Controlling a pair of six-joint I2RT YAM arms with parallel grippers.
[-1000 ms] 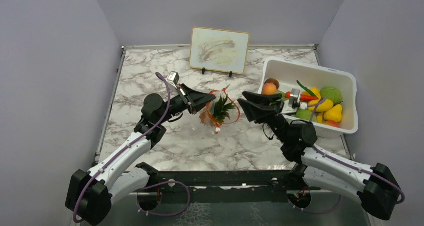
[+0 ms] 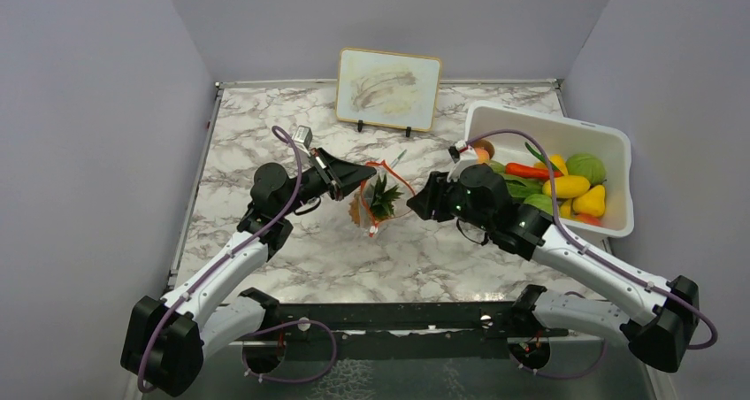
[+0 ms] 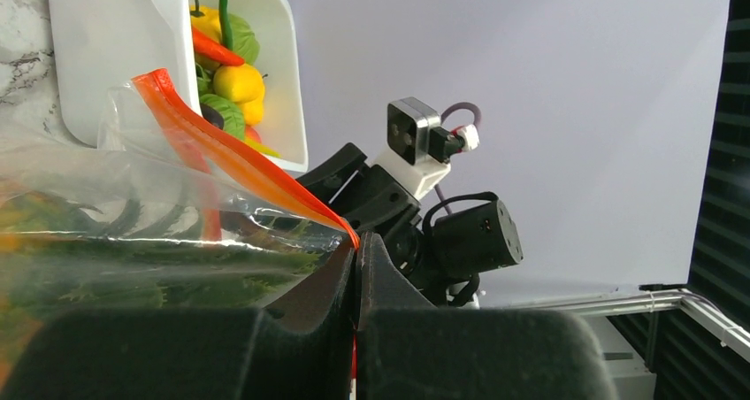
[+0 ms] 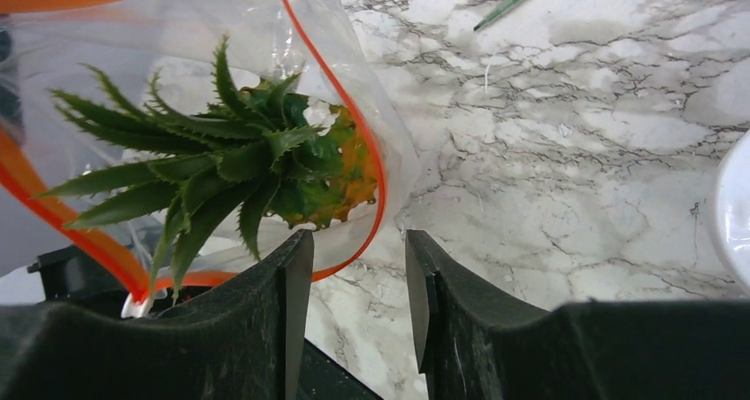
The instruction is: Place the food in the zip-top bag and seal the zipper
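The clear zip bag [image 2: 357, 225] with an orange-red rim stands mouth open at the middle of the table. Inside is a pineapple; its green leaves [image 4: 203, 165] and part of its orange-green body [image 4: 332, 183] show. My left gripper [image 2: 373, 172] is shut on the bag's orange zipper edge [image 3: 239, 157], pinched at its fingertips in the left wrist view. On the bag's other side, my right gripper is part open at the red rim [image 4: 376, 143]. Part of that rim runs across the gap in view; whether it lies between the fingers, I cannot tell.
A white bin [image 2: 621, 183] of toy vegetables and fruit stands at the right, behind the right arm. A green-tipped pen [image 4: 517, 2] lies behind the bag. At the back is a whiteboard [image 2: 389, 88]. The front table is clear.
My right gripper has turned and come down and leftward to the bag's rim, its fingers closing partway. The bag's mouth has shifted slightly left. The left arm has barely moved.
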